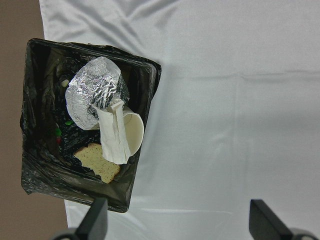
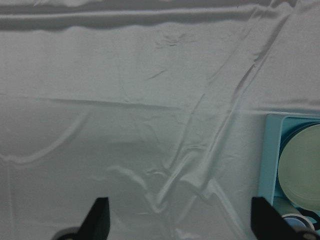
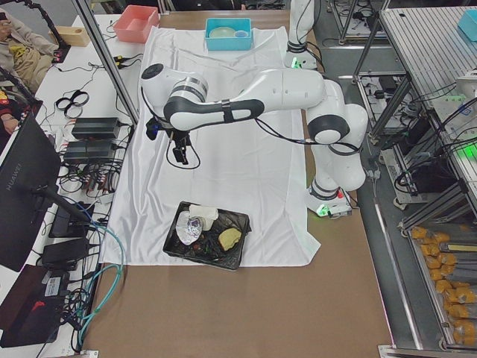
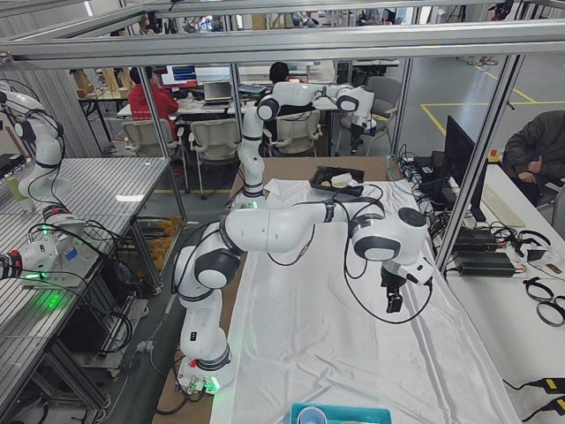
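A black-lined bin (image 1: 37, 150) on the white cloth holds crumpled foil (image 1: 92, 87), a white paper napkin (image 1: 112, 132), a paper cup (image 1: 135, 130) and a slice of bread (image 1: 95, 162). My left gripper hovers beside and above it, fingers apart, empty. My right gripper is over bare cloth with its fingers apart and empty, near a teal tray (image 2: 270, 150) holding a pale green round item (image 2: 302, 165) and a cylindrical item.
The middle of the white cloth (image 3: 223, 134) is clear. A monitor (image 3: 22, 194), cables and electronics line one side of the table. Metal frame posts stand around it.
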